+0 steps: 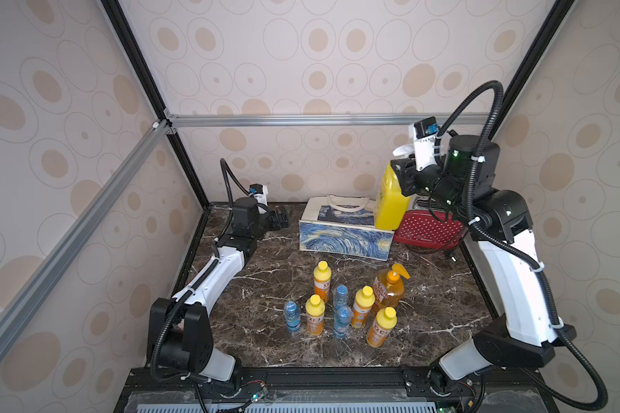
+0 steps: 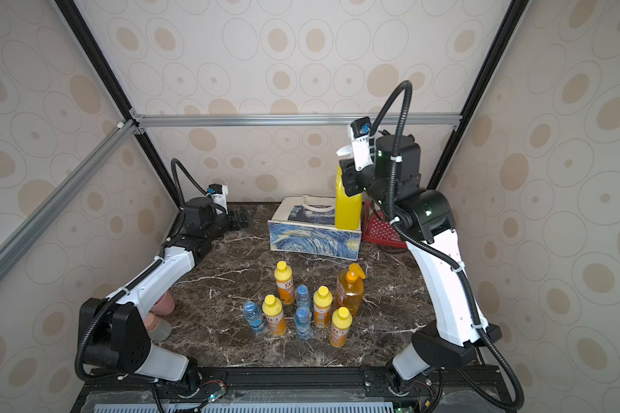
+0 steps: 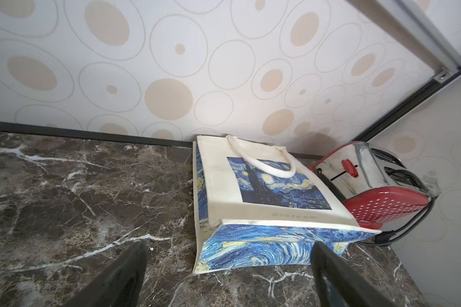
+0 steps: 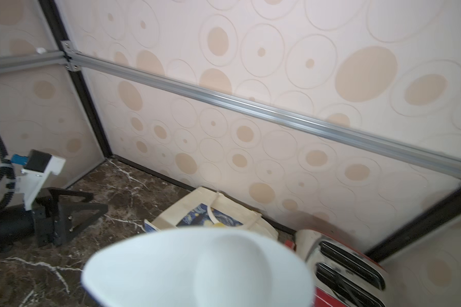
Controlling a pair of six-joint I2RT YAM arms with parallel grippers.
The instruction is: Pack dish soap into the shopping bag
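Observation:
My right gripper (image 1: 405, 172) is shut on a tall yellow dish soap bottle (image 1: 391, 203), near its white pump head (image 4: 210, 271). In the top left view the bottle hangs upright, overlapping the bag's right part; no release into the bag shows. The cream shopping bag (image 3: 271, 184) lies tipped back, its printed front panel facing up. Its blue painted underside (image 1: 344, 239) faces the table's front, and the white handle (image 3: 266, 166) flops forward over the printed panel. The bag's mouth is hidden. At the bag's left, my left gripper (image 1: 279, 219) stands open and empty, apart from it.
Several yellow-capped orange bottles (image 1: 314, 315), small blue water bottles (image 1: 292, 316) and an amber pump bottle (image 1: 388, 287) stand front and centre. A red and silver toaster (image 3: 363, 179) sits right of the bag. Bare marble (image 3: 76, 204) lies to the left.

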